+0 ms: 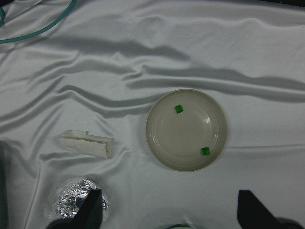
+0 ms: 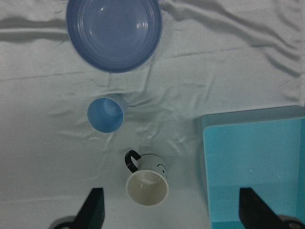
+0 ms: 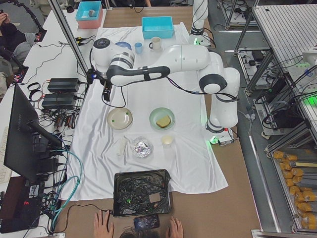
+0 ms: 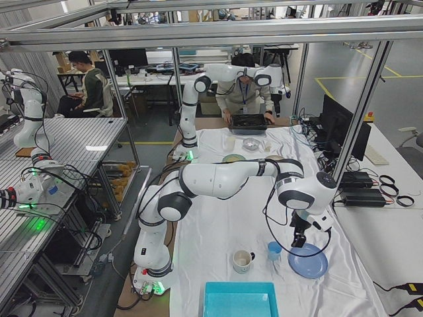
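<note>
My left gripper is open high over the white cloth; below it are a beige plate (image 1: 186, 129) with two small green pieces, a folded pale strip (image 1: 86, 144) and a foil-covered round item (image 1: 76, 199). My right gripper is open above a blue plate (image 2: 114, 33), a blue cup (image 2: 106, 114), a white mug (image 2: 147, 183) with black handle and a turquoise tray (image 2: 252, 167). A green plate (image 3: 155, 122) holding a yellow sponge-like piece lies beside the beige one.
A black tray (image 3: 141, 209) sits at one table end, near a person's hands. Monitors (image 3: 22, 139), power boxes and cables run along one side. The middle of the cloth is largely clear.
</note>
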